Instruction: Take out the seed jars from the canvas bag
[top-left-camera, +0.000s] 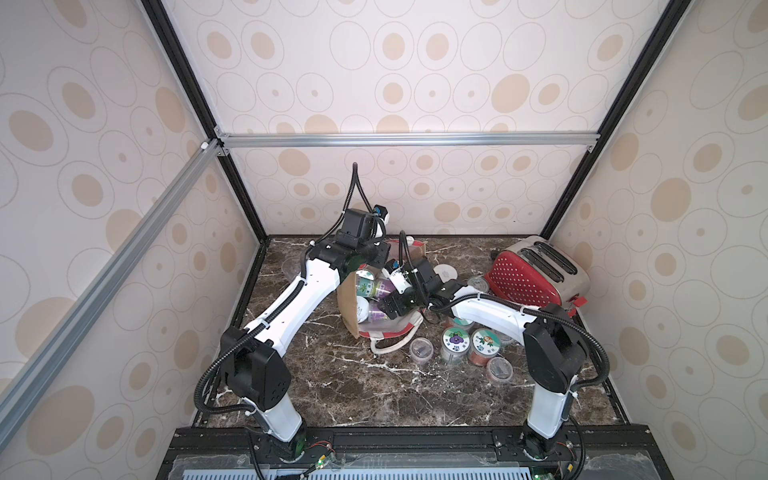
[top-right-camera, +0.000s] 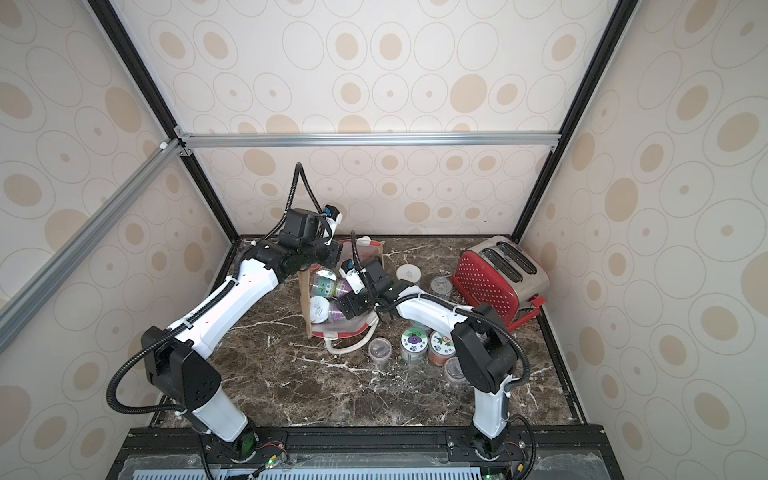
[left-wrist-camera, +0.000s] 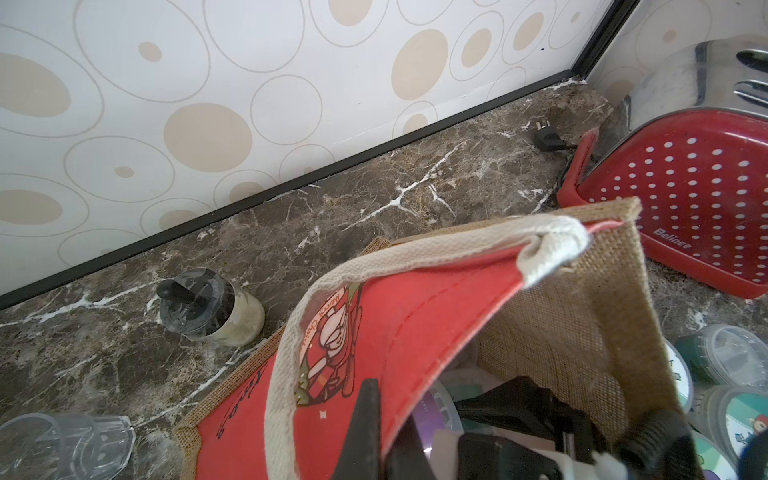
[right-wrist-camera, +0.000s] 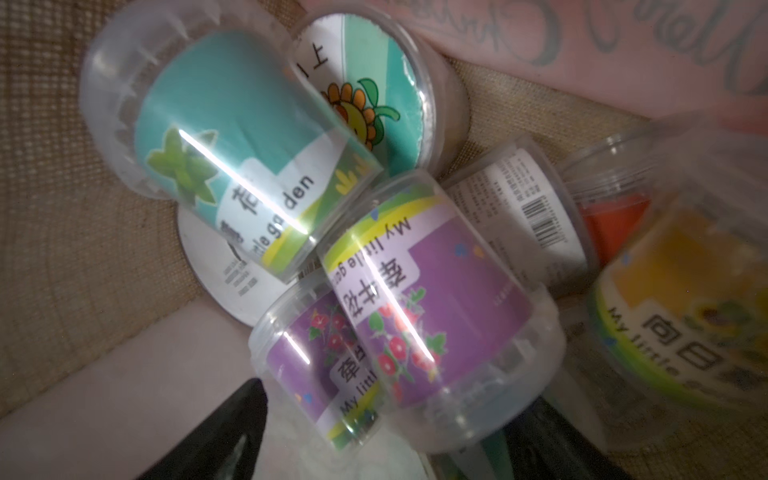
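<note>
A canvas bag with red lining (left-wrist-camera: 432, 304) lies open at the centre, several seed jars inside: teal (right-wrist-camera: 248, 136), purple (right-wrist-camera: 432, 304) and yellow-labelled (right-wrist-camera: 680, 288) ones. My left gripper is shut at the bag's red edge, partly out of frame; I cannot tell whether fabric sits between its fingers. My right gripper is inside the bag, fingers apart over the purple jars, with no clear grip on either.
Several jars (top-left-camera: 455, 342) stand right and front of the bag. A red toaster (top-left-camera: 528, 272) is at the back right, a shaker (left-wrist-camera: 212, 308) behind the bag. The front left counter is fairly clear.
</note>
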